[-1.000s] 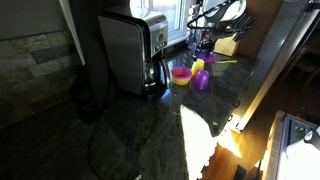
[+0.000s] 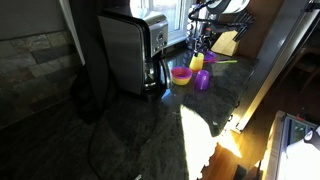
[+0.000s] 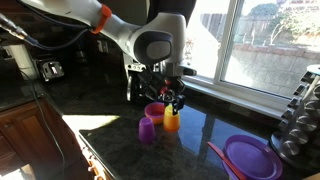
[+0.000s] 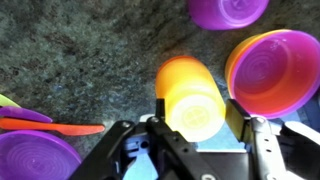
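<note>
An orange-yellow cup [image 4: 196, 112] lies between the fingers of my gripper in the wrist view, its pale yellow end towards the camera. The fingers stand apart on either side of it; whether both touch it I cannot tell. In exterior view 2 the same cup [image 3: 171, 120] is under the gripper [image 3: 172, 101], beside a purple cup [image 3: 147, 130] and a pink bowl [image 3: 154, 112]. Exterior view 1 has the yellow cup [image 2: 196, 62] behind the purple cup [image 2: 202, 80].
A purple plate [image 3: 262, 160] with a red-orange utensil [image 3: 228, 161] lies near the window. The pink and yellow bowls [image 2: 181, 76] sit close to the cups. A coffee maker [image 2: 137, 50] stands beside them. Open dark counter [image 2: 150, 125] spreads in front.
In exterior view 1 the arm and gripper have shifted slightly upward, and the yellow cup appears a little higher. The purple cup and the bowls have stayed put.
</note>
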